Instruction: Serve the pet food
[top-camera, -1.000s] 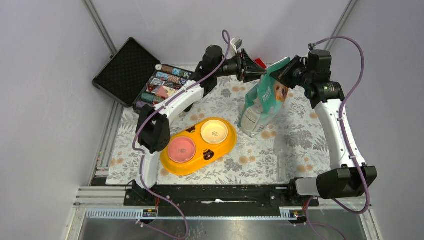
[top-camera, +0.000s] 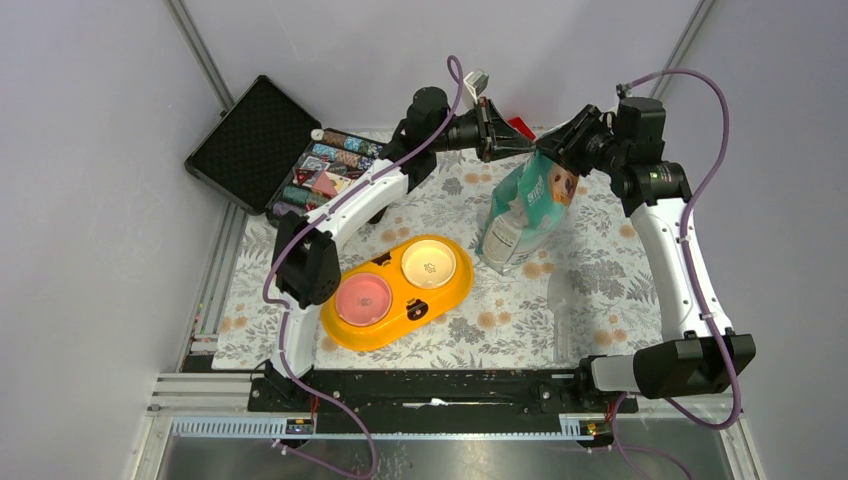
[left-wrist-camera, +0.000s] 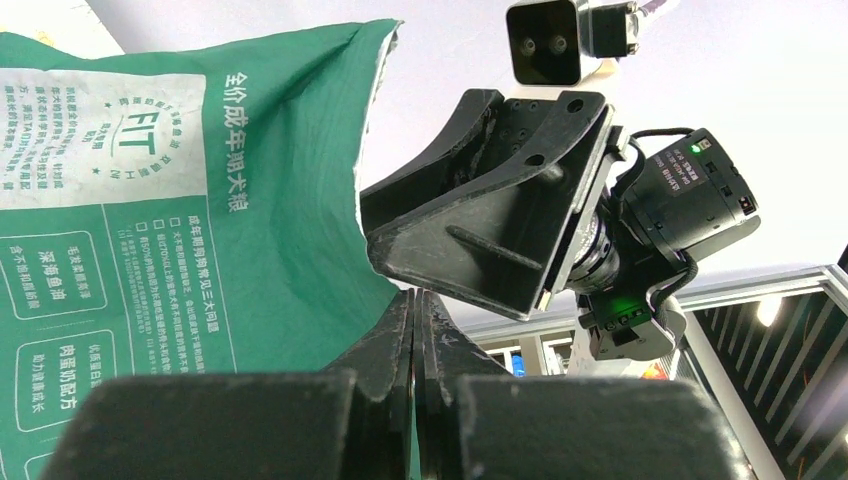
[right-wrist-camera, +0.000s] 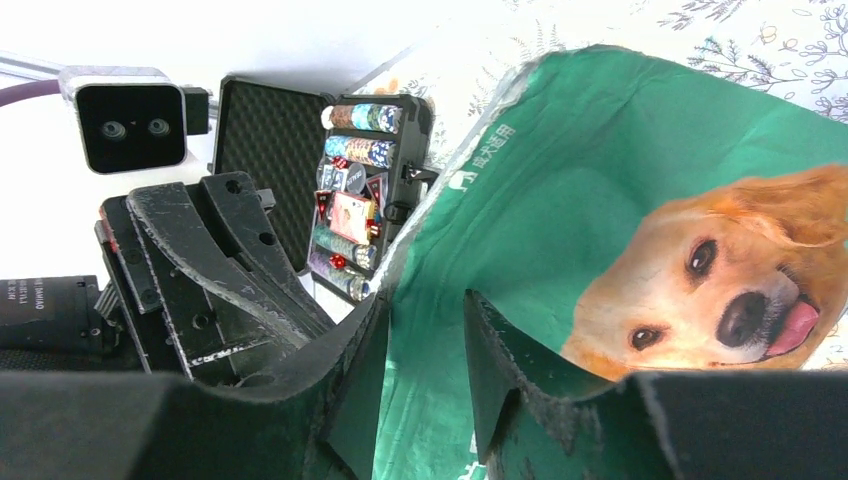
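A green pet food bag (top-camera: 530, 215) with a dog picture stands upright right of the table's middle. My left gripper is shut at the bag's top edge; nothing shows between its fingertips. From the right, my right gripper reaches the same edge, its fingers apart, the green film showing between and behind them. Whether the bag's mouth is parted cannot be told. A yellow double feeder (top-camera: 460, 290) sits left of the bag, with a pink bowl (top-camera: 363, 300) and a cream bowl (top-camera: 429, 264), both without food. A clear scoop (top-camera: 560, 315) lies front right.
An open black case (top-camera: 255, 145) with colourful items stands at the back left. A red object (top-camera: 520, 127) is partly hidden behind the grippers. The flowered tabletop (top-camera: 500, 335) is bare between feeder and scoop.
The right gripper has moved slightly left and up along that edge. The bag's base stays put.
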